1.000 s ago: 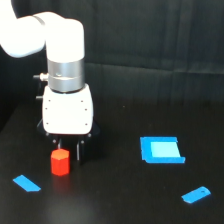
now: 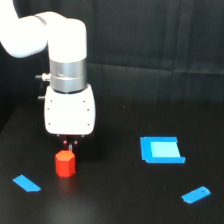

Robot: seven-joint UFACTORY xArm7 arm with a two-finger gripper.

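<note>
A white robot arm with my gripper (image 2: 69,145) stands at the left of the camera view. The small dark fingers are at the top of a red block (image 2: 65,165), at its back side; whether they are open or shut on it is unclear. At the right lies a blue-taped square (image 2: 150,151) with a pale centre.
Short strips of blue tape lie at the front left (image 2: 26,183) and front right (image 2: 196,195). The dark table between the block and the square is clear, with a black curtain behind.
The arm has shifted slightly, and the fingers look closer together. The red block appears a little to the right of where it was.
</note>
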